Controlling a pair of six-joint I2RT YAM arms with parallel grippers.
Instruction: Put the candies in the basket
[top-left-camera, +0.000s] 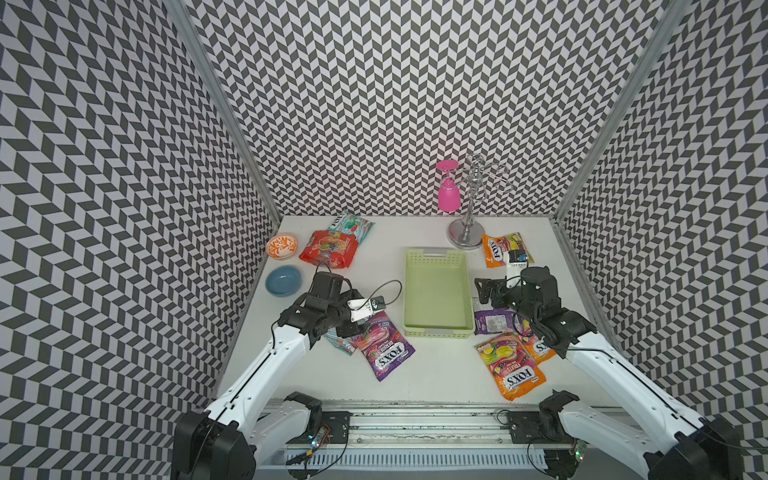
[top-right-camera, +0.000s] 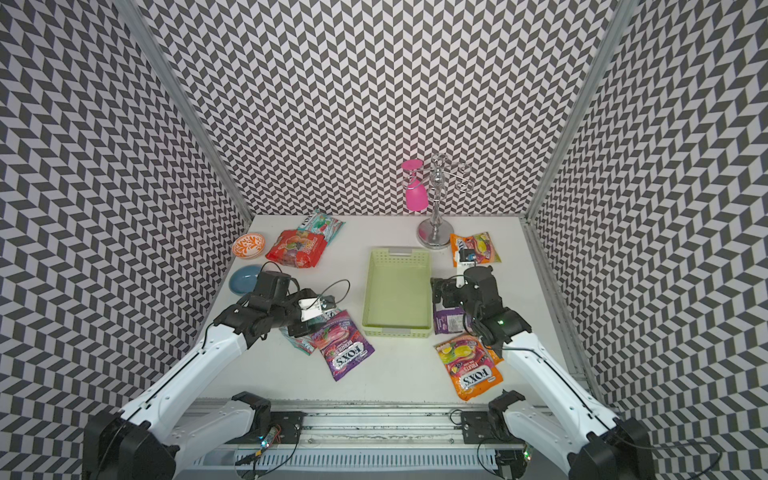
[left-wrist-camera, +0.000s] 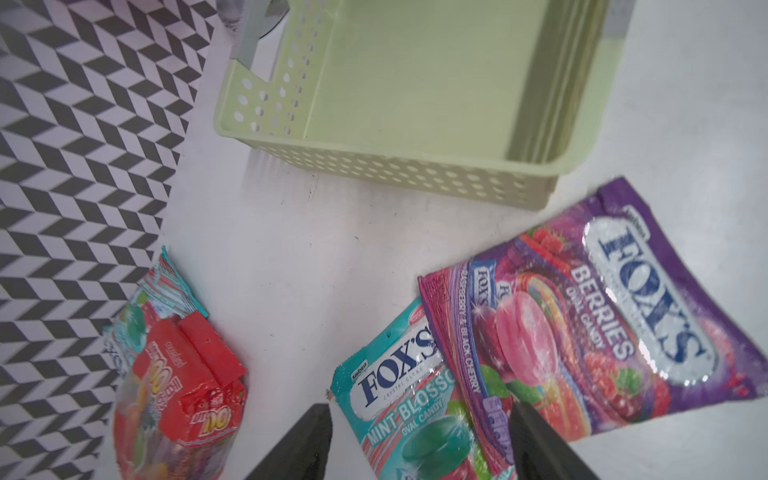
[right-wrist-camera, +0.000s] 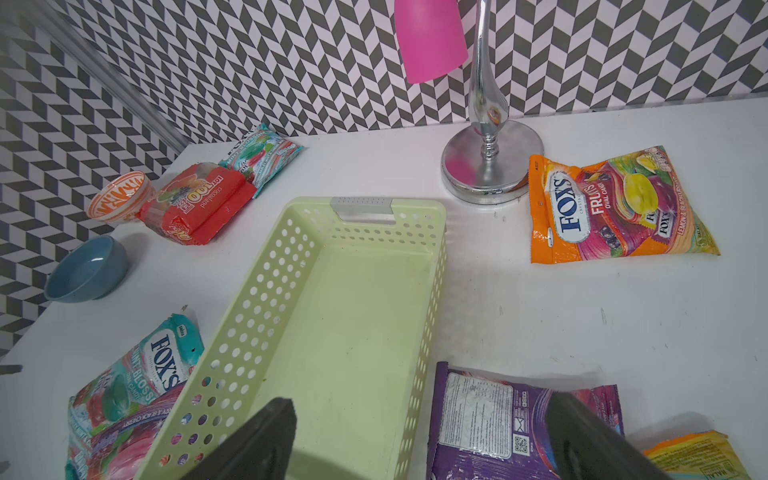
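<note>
The empty green basket (top-left-camera: 438, 292) stands mid-table. Left of it, a purple Berries bag (left-wrist-camera: 608, 320) overlaps a teal Mint Blossom bag (left-wrist-camera: 400, 384); my left gripper is over them, fingers apart. A red bag (right-wrist-camera: 196, 200) and another teal bag (right-wrist-camera: 264, 156) lie back left. An orange Fruits bag (right-wrist-camera: 608, 208) lies back right. A purple bag (right-wrist-camera: 512, 424) and orange bags (top-right-camera: 468, 368) lie right of the basket, where my right gripper hovers open with nothing between its fingers.
A blue bowl (right-wrist-camera: 88, 272) and a patterned orange bowl (right-wrist-camera: 116, 200) sit at the left. A metal stand (right-wrist-camera: 492, 164) with a pink glass (right-wrist-camera: 428, 40) is at the back. Bare table shows in front of the basket.
</note>
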